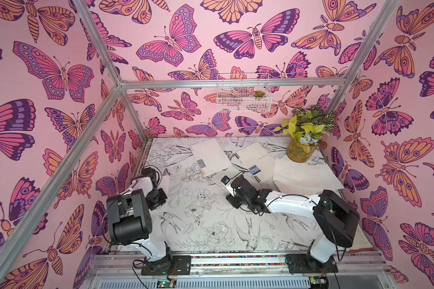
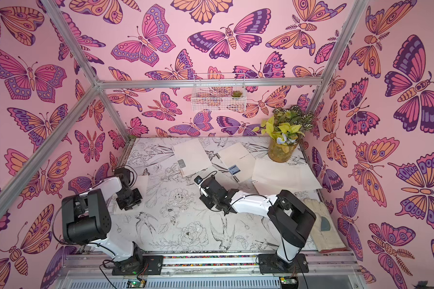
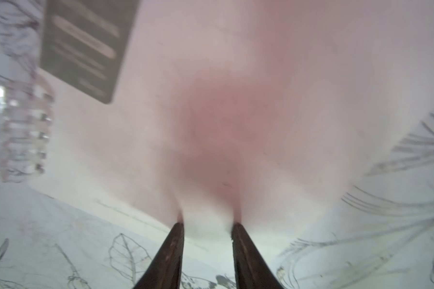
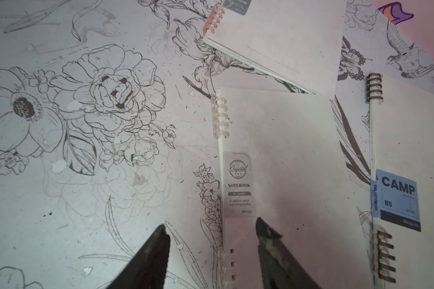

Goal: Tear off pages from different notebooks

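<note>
In the left wrist view, my left gripper is close over a pale notebook with a grey label and clear coil. Its fingertips stand a little apart at the notebook's lower edge, with shadows beside them; whether a sheet is pinched is not clear. My right gripper is part open above the table, nothing between its fingers. Below it in the right wrist view lies a notebook with a clear label and pale coil. The CAMP notebook is right of it, a grey-labelled notebook beyond.
A potted plant stands at the back right. Wide pale sheets lie in front of it. A work glove rests near the front right edge. The front middle of the table is clear.
</note>
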